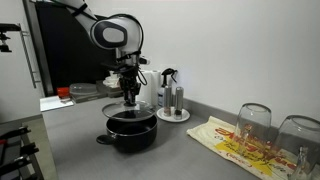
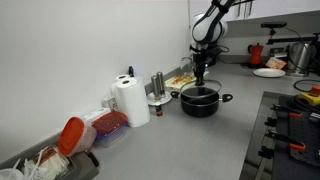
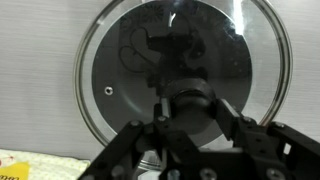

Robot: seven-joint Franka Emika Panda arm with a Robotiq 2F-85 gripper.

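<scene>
A clear glass lid (image 1: 112, 110) with a metal rim and dark knob (image 3: 190, 98) is in my gripper (image 1: 130, 97), which is shut on the knob. Right below it on the table is the black pot (image 1: 132, 136), its two handles pointing out to the sides. In exterior view 2 the lid (image 2: 202, 90) is a little above the rim of the pot (image 2: 203, 107); they do not touch. Through the glass in the wrist view the pot's dark inside (image 3: 120, 75) shows off-centre, toward the left of the lid.
A plate with shakers (image 1: 178, 105) stands close behind the pot. Glass jars (image 1: 252, 124) and a yellow-printed cloth (image 1: 225, 142) lie off to the right, and a paper towel roll (image 2: 132, 102) is nearby. Bare table stretches in front of the pot.
</scene>
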